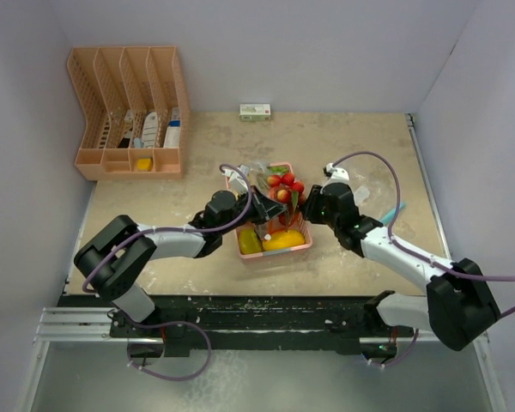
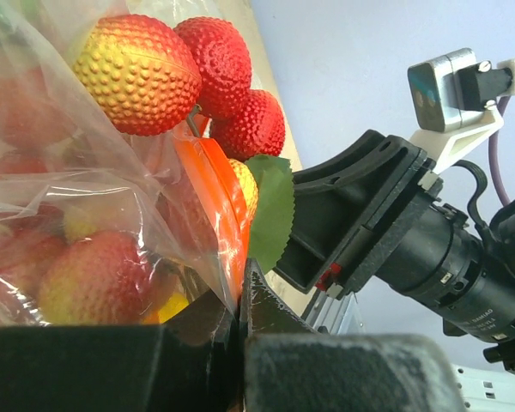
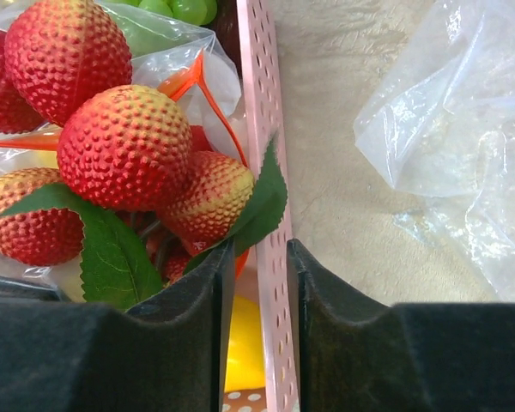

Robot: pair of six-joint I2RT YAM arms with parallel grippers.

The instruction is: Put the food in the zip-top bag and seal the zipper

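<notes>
The clear zip top bag [image 2: 94, 206] lies in the pink basket [image 1: 275, 254], its orange zipper strip [image 2: 216, 202] running down to my left fingertips. My left gripper is shut on the edge of that strip. Bumpy red and yellow lychee-like fruits [image 3: 124, 148] with green leaves [image 3: 112, 253] are at the bag's mouth, some outside the film. In the right wrist view, my right gripper stands partly open above the basket's right rim. One finger is beside a leaf, the other on the table side. Nothing is visibly gripped there.
Yellow food [image 1: 283, 239] and a green pear-shaped piece [image 1: 250, 241] lie at the basket's front. Another clear bag [image 3: 463, 129] rests on the table to the right. A divided organizer [image 1: 129, 112] stands back left, and a small box [image 1: 255, 112] at the back.
</notes>
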